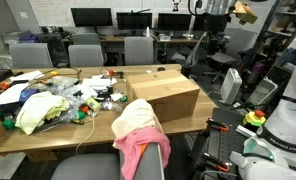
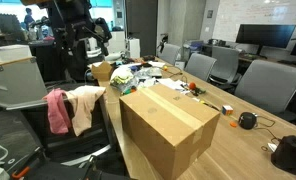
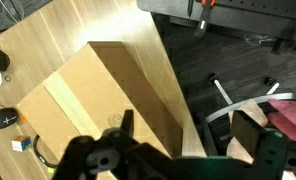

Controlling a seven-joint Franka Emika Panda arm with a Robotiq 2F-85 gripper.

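Note:
My gripper stands open, its two dark fingers well apart at the bottom of the wrist view and nothing between them. It hangs high above the table's edge; exterior view 2 shows the gripper (image 2: 76,48) at upper left. Below it, the closed cardboard box (image 3: 96,92) lies on the wooden table to the left in the wrist view. A peach cloth (image 2: 85,108) and a pink cloth (image 2: 58,112) drape over a chair back beside the table. In the wrist view the pink cloth (image 3: 290,118) is partly hidden by a finger.
Crumpled clothes (image 1: 43,110) and several small items cover the table's left half in exterior view 1. A black kettle-like pot (image 2: 290,154) and a dark round container (image 2: 248,120) stand beyond the box. Bare wood (image 2: 233,155) shows beside the box. Grey chairs line the far side.

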